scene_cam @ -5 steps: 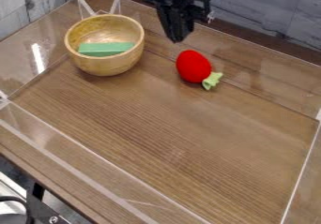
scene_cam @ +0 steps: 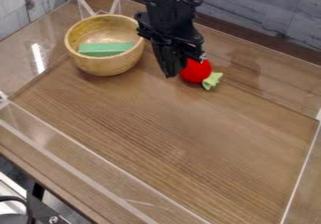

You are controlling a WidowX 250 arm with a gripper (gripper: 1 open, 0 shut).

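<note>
My black gripper (scene_cam: 168, 57) hangs low over the middle back of the wooden table, shut, with nothing seen between its fingers. Just right of it a red object (scene_cam: 197, 70) lies on the table, partly hidden behind the arm. A small pale green piece (scene_cam: 213, 80) sticks out at the red object's lower right. To the left, a tan bowl (scene_cam: 84, 28) holds a green bar-shaped item (scene_cam: 107, 48).
The table (scene_cam: 160, 153) is clear across the front and right. Grey walls border it at the back left and right.
The arm has come forward and down from the back of the table, and now partly covers the red object. The bowl and its contents look unchanged.
</note>
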